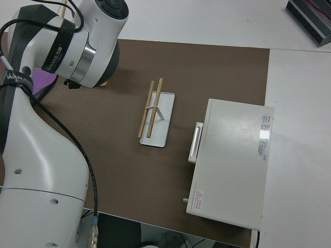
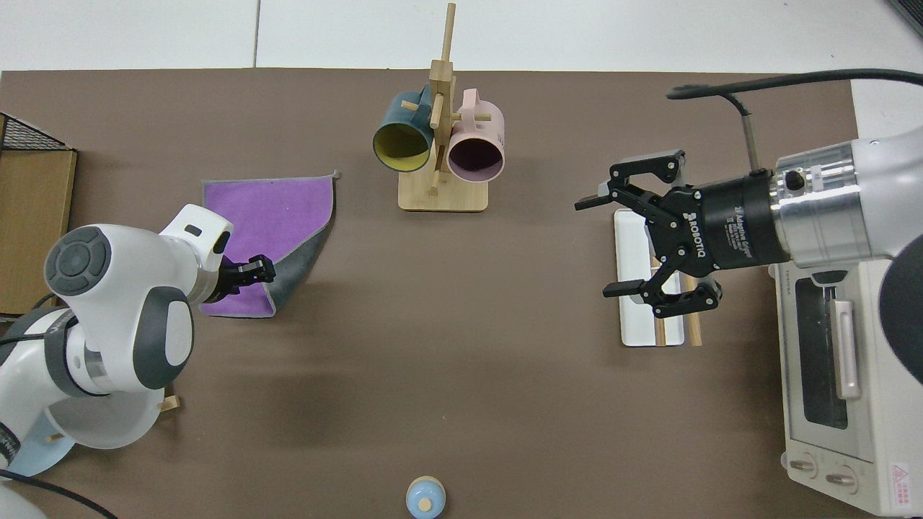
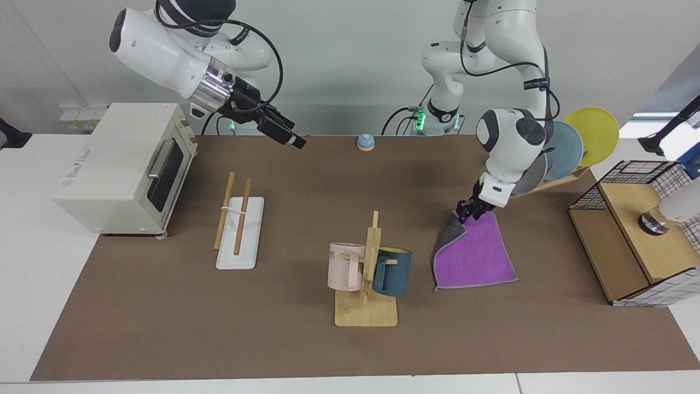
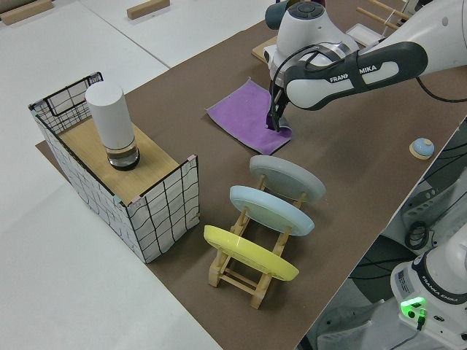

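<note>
A purple cloth (image 2: 264, 207) with a grey reverse along one folded edge lies left of centre. My left gripper (image 2: 259, 271) hangs low over its lower part; whether its fingers are open or hold cloth is hard to tell. My right gripper (image 2: 603, 246) stands open above a white board (image 2: 634, 320) with two wooden sticks (image 3: 223, 210), its fingers empty.
A wooden mug tree (image 2: 443, 197) holds a pink mug (image 2: 480, 138) and a teal mug (image 2: 394, 130). A white oven (image 3: 111, 171) stands at one side, a rack of plates (image 4: 244, 251) and a wire-sided shelf (image 4: 153, 160) at the other. A blue round object (image 2: 425, 497) lies on the mat.
</note>
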